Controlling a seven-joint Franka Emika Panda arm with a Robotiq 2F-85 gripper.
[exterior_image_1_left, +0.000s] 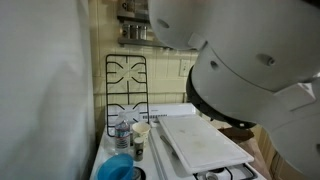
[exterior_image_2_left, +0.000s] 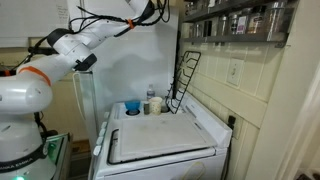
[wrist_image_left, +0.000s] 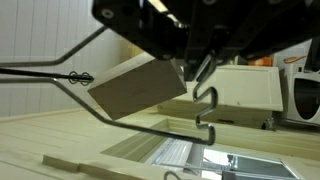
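In the wrist view my gripper is shut on a bent metal wire (wrist_image_left: 207, 112). That wire curls just below the fingertips, and a long bend of it runs across to the left side of the view. What the whole wire piece is, I cannot tell. Neither exterior view shows the fingertips clearly. White arm links (exterior_image_1_left: 265, 85) fill much of the right side in exterior view 1, and the arm (exterior_image_2_left: 30, 115) rises at the left in exterior view 2.
A white flat cover (exterior_image_2_left: 160, 135) lies over the stove. A black grate (exterior_image_1_left: 126, 90) leans on the back wall. Beside it stand a clear bottle (exterior_image_1_left: 122, 135), a pale cup (exterior_image_1_left: 141, 130) and a blue bowl (exterior_image_1_left: 114, 166). A spice shelf (exterior_image_2_left: 240, 25) hangs above.
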